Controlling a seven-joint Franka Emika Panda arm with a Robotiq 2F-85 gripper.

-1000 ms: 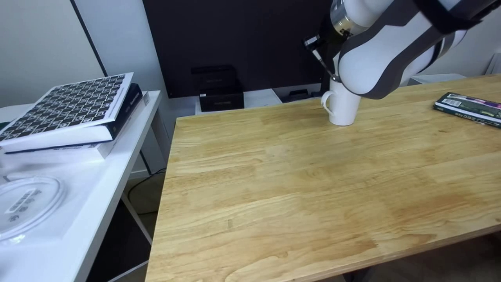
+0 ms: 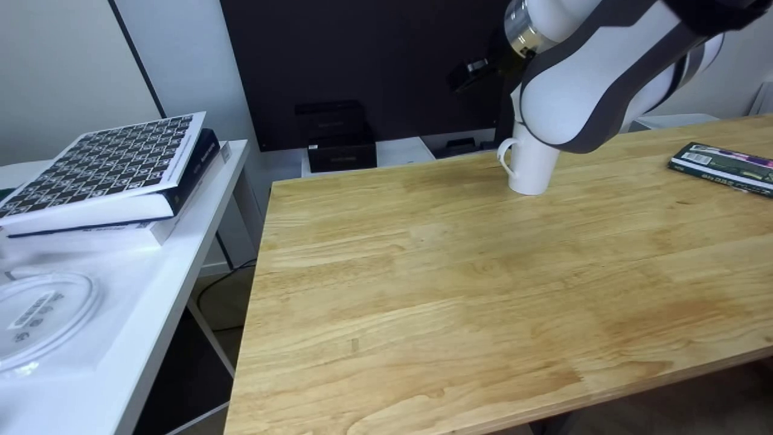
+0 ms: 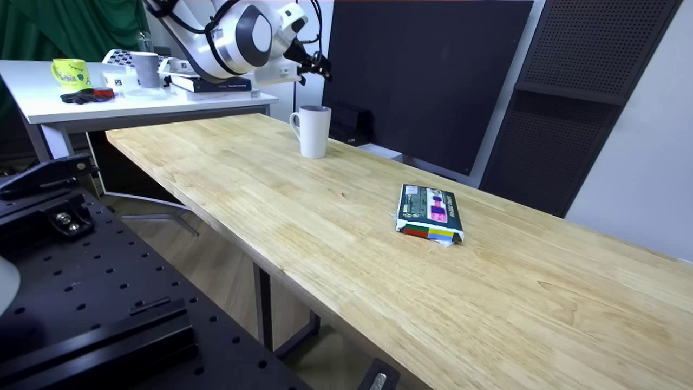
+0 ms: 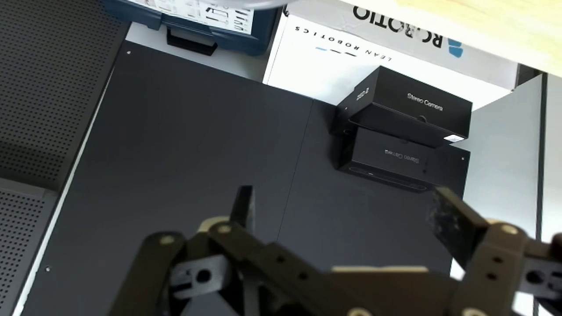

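A tall white mug (image 2: 531,168) stands upright near the back edge of the wooden table, its handle to the left in the first exterior view. In the second exterior view the mug (image 3: 314,133) is fully visible, but its inside is hidden. My gripper is open in the wrist view, with its two fingers wide apart and nothing between them. Seen from outside, the gripper (image 3: 315,68) hangs above the mug, clear of it, facing the black panel. A pale curved edge at the top of the wrist view may be the mug's rim; I cannot tell.
A dark green flat box (image 3: 429,213) lies on the wooden table (image 2: 406,290), away from the mug. Black camera boxes (image 4: 416,105) sit behind the table by the black panel (image 3: 422,78). A white side table (image 2: 166,290) carries books. Most of the tabletop is bare.
A second ago a thin rod slanted from the gripper to the mug's top; it no longer shows. The gripper has shifted slightly left and down in the first exterior view. The mug stands almost unmoved.
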